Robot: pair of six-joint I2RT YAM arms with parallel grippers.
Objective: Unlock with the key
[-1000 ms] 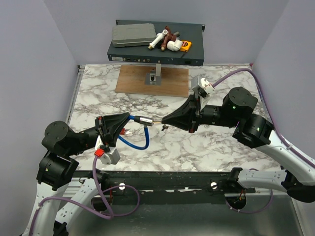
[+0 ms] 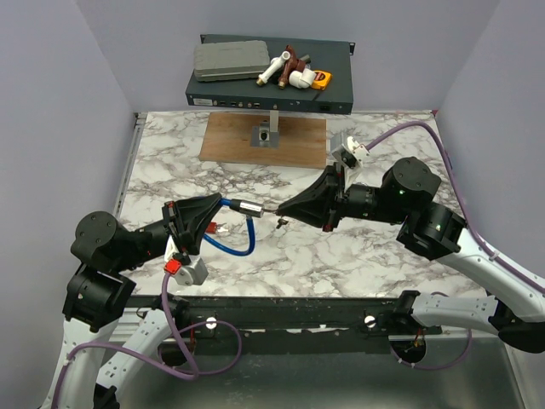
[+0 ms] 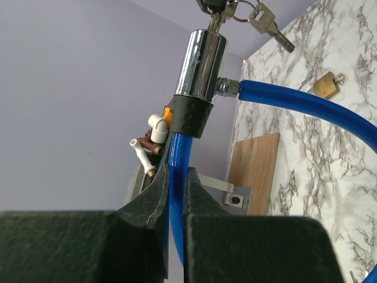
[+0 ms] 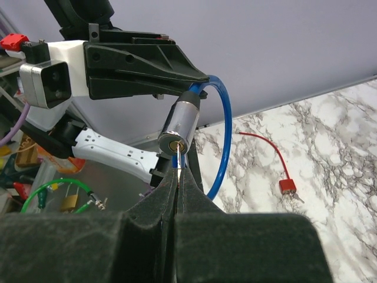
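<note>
A blue cable lock hangs between my grippers, its chrome cylinder (image 2: 248, 208) towards the right. My left gripper is shut on the blue cable (image 3: 180, 154) just behind the cylinder's black collar. Facing it from the right, my right gripper (image 2: 278, 210) is shut on the key (image 4: 179, 155), whose blade runs to the keyhole in the cylinder's end face (image 4: 175, 143). A short stretch of blade shows between cylinder and fingertips; how deep it sits is hard to tell. Spare keys (image 3: 266, 23) dangle from the key's ring.
A red padlock (image 4: 287, 186) with a red cable lies on the marble surface, as does a brass padlock (image 3: 326, 85). Behind lies a wooden board (image 2: 223, 140) with a metal hasp (image 2: 265, 135). The marble (image 2: 341, 268) under the grippers is mostly clear.
Over the last second my right gripper has shifted slightly left, and the cylinder has moved slightly left with it. The left gripper looks nearly still.
</note>
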